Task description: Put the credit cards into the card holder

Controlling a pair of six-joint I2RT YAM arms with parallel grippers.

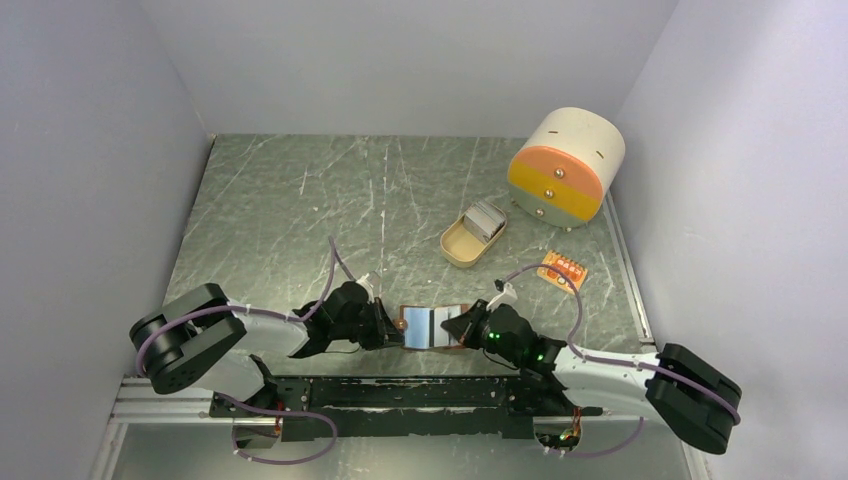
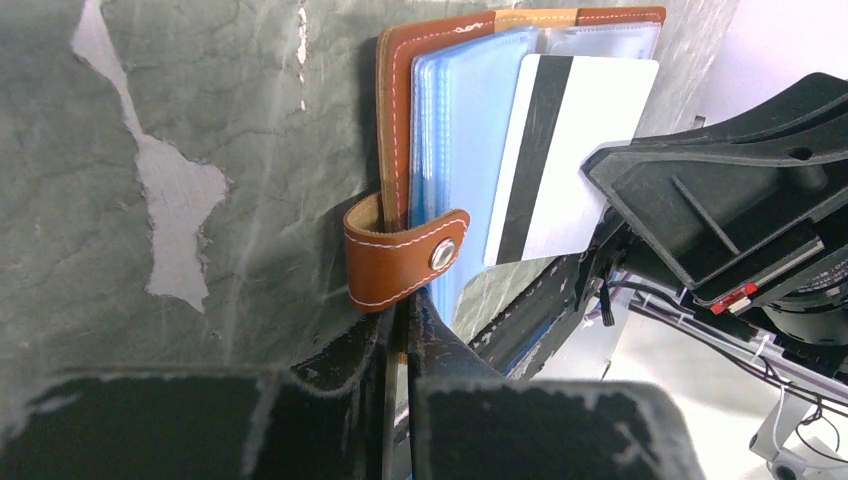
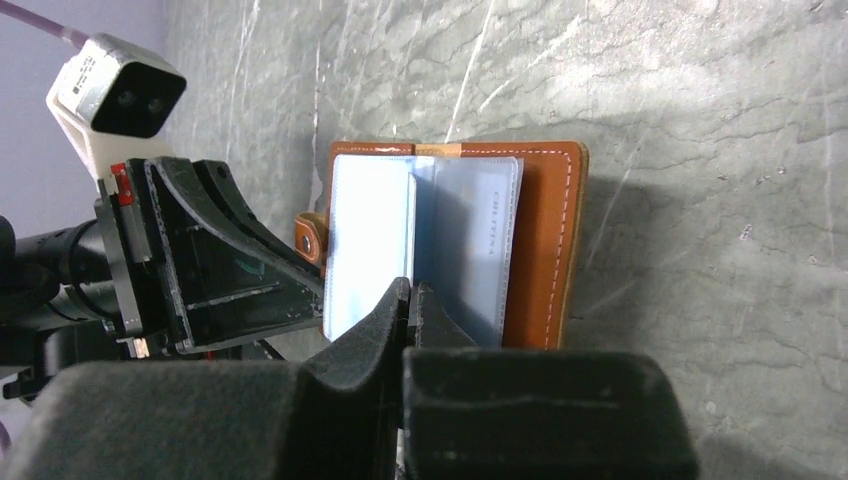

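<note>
The brown card holder (image 1: 404,309) lies open at the front middle of the table, its clear bluish sleeves (image 2: 470,140) facing up. A white card (image 2: 590,140) with a black stripe lies tilted over the sleeves; how much of it is inside one cannot be told. My left gripper is shut on the holder's left edge, just by the snap strap (image 2: 400,255). In the right wrist view, the card's edge (image 3: 411,230) runs down to my right gripper, which is shut on it.
Behind the holder stands a beige tray (image 1: 457,250) with a stack of cards (image 1: 484,222). An orange packet (image 1: 563,270) lies to the right, and a rounded drawer box (image 1: 570,160) stands at the back right. Much of the table's left and middle is clear.
</note>
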